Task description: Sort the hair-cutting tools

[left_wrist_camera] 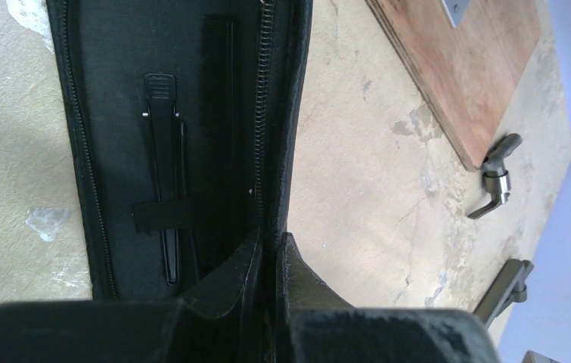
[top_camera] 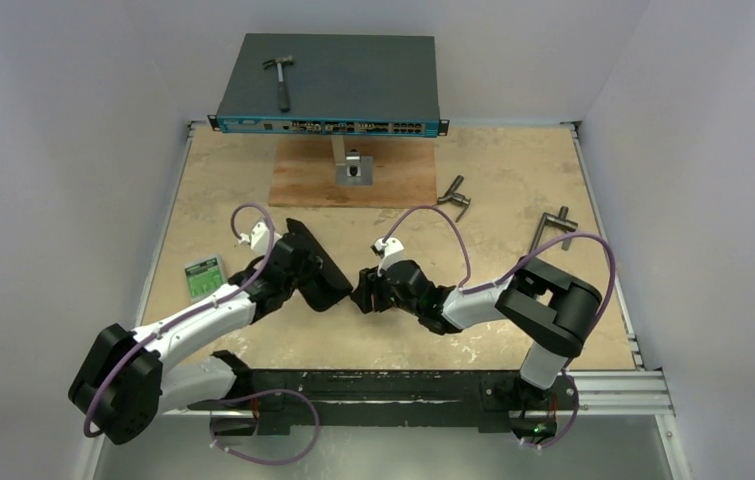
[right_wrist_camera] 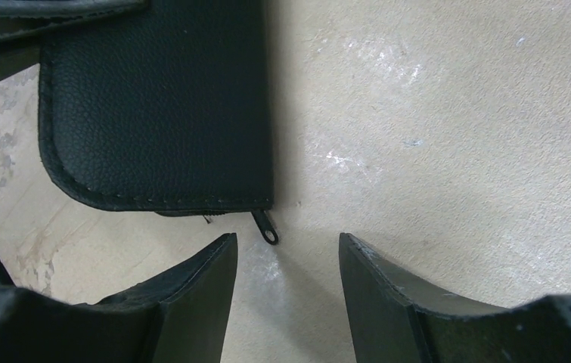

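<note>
A black zip case (top_camera: 325,283) is held up off the table between my arms. In the left wrist view its inside shows, with a black hair clip (left_wrist_camera: 163,144) under a strap and a dark comb (left_wrist_camera: 218,91) beside it. My left gripper is shut on the zipped edge of the case flap. The right wrist view shows a rounded corner of the case with a zipper pull (right_wrist_camera: 265,226) sticking out. Around that pull's height my right gripper stands open, nothing between its fingers, just short of the case corner.
A green-labelled box (top_camera: 204,277) sits to the left, near my left arm. Metal clamp tools (top_camera: 455,198) lie toward the back right, another (top_camera: 554,226) farther right. A rack unit (top_camera: 333,80) with a hammer (top_camera: 281,85) on top stands at the back. The table's middle right has a metal clamp tool on it.
</note>
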